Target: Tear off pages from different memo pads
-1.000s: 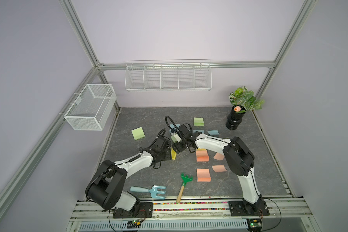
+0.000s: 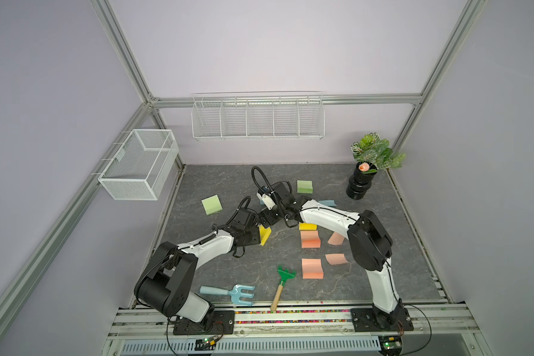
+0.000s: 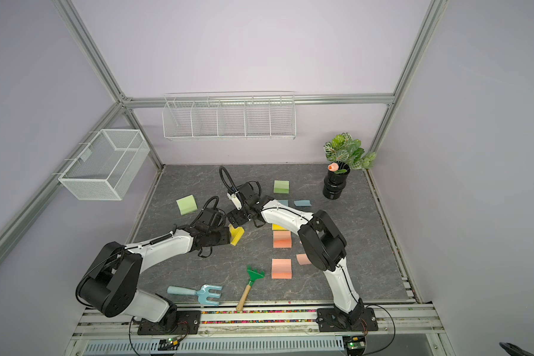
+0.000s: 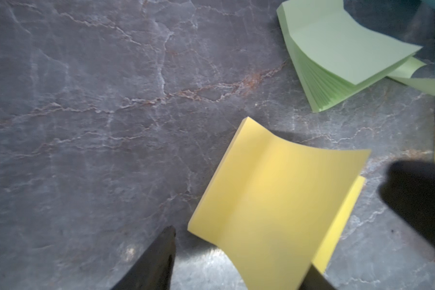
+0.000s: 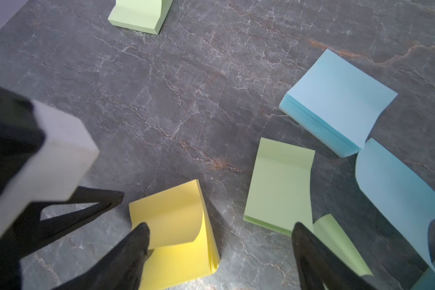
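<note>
A yellow memo pad [image 4: 261, 183] with a curled top sheet lies below my left gripper [image 2: 258, 232], whose dark fingers flank it in the left wrist view, apparently apart; whether they touch the paper is unclear. My right gripper is open above and behind that pad, its fingertips spread over the yellow pad and the table. A green pad [image 5: 275, 183] with a loose curled green sheet [image 5: 340, 244] lies beside it, and a blue pad [image 5: 337, 99] with a loose blue sheet [image 5: 398, 198] lies farther off.
More green pads [image 2: 211, 204], pink pads [image 2: 312, 268] and loose pink sheets [image 2: 335, 258] are spread around. A plant in a black vase [image 2: 358, 186] stands back right. A blue fork [image 2: 241, 294] and a green rake [image 2: 285, 274] lie at the front. Wire baskets [image 2: 127, 188] hang on the walls.
My right gripper has moved back and slightly left from the yellow pad. My left gripper has shifted slightly left, uncovering more of that pad.
</note>
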